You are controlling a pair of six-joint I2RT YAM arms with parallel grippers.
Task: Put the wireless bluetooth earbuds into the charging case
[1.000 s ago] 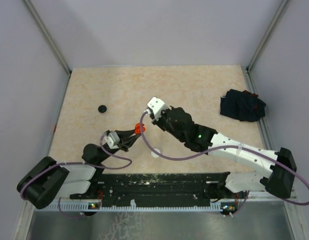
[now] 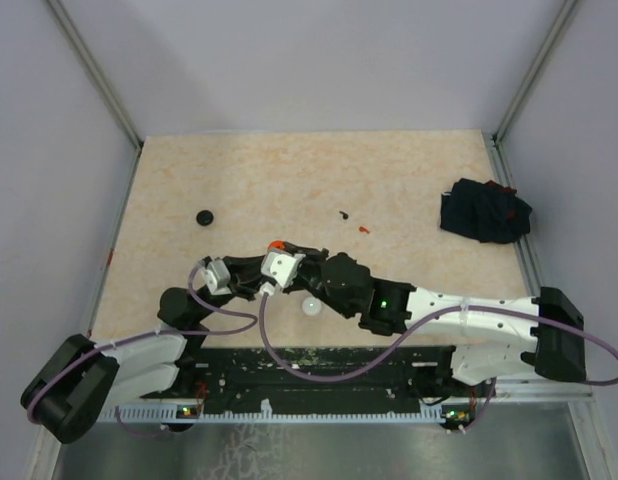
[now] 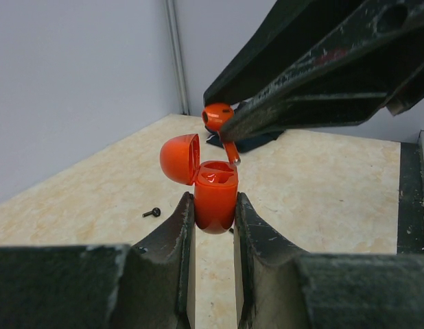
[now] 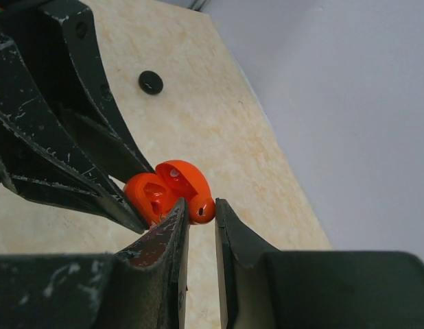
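The orange charging case (image 3: 215, 195), lid open, sits at the fingertips of my left gripper in the left wrist view. Above it, my right gripper is shut on an orange earbud (image 3: 217, 115), whose stem hangs over the case's opening. In the right wrist view the earbud (image 4: 202, 210) is at the tips of my right gripper, right against the open case (image 4: 151, 199). In the top view both grippers meet over the near middle of the table, largely hiding the case.
A small dark piece (image 2: 343, 214) and an orange piece (image 2: 364, 229) lie further back. A black disc (image 2: 204, 217) is at left, a white round item (image 2: 311, 306) near the front, dark cloth (image 2: 485, 210) at right.
My right gripper has come toward the front and leftward to the case at the left gripper. The left gripper with the case has shifted slightly left.
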